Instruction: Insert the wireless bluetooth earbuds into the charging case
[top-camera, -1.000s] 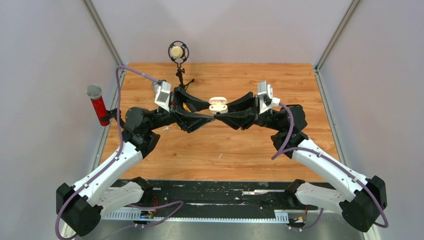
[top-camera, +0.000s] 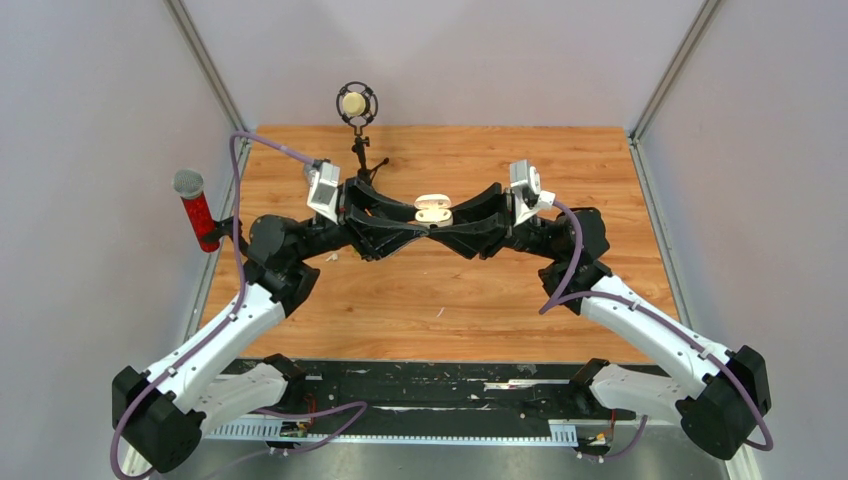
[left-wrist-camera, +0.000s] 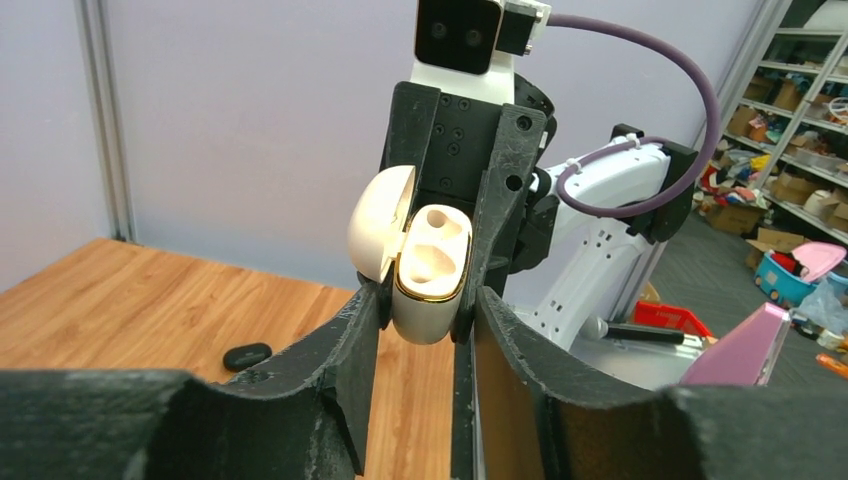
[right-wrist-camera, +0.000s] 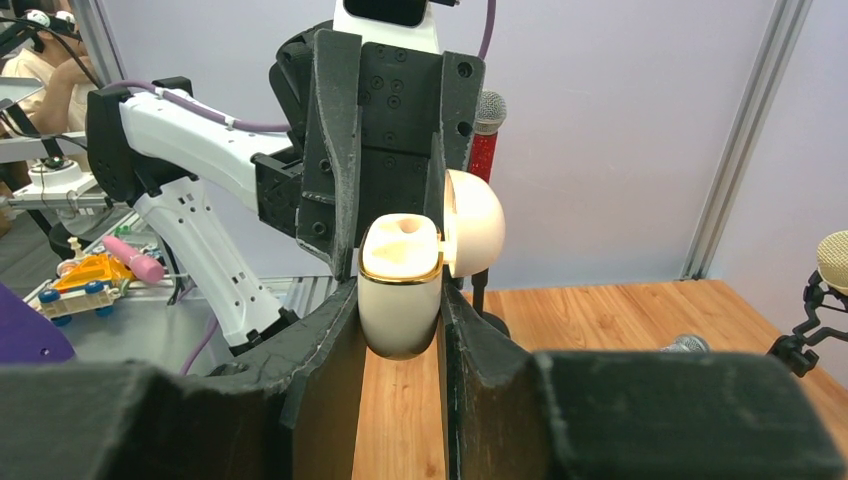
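Note:
The cream charging case (top-camera: 433, 213), its lid (left-wrist-camera: 381, 222) hinged open, is held up in the air between the two arms. Gripping it from the right is my right gripper (top-camera: 441, 224), shut with its fingers on both sides of the case (right-wrist-camera: 400, 285). From the opposite side my left gripper (top-camera: 421, 222) reaches in, part open, a fingertip on either side of the case; whether they touch it I cannot tell. Inside the case (left-wrist-camera: 434, 247) hollowed seats with a gold rim are visible. No separate earbud can be made out.
Below the arms the wooden table (top-camera: 440, 310) is mostly bare. A microphone on a stand (top-camera: 355, 103) is at the back, close behind the left gripper. A red microphone (top-camera: 200, 215) stands at the left edge. Purple cables (top-camera: 238, 200) run along the arms.
The case has shifted slightly left along with my right gripper over the last second. My left gripper's fingers look a little closer around the case; its arm has hardly moved.

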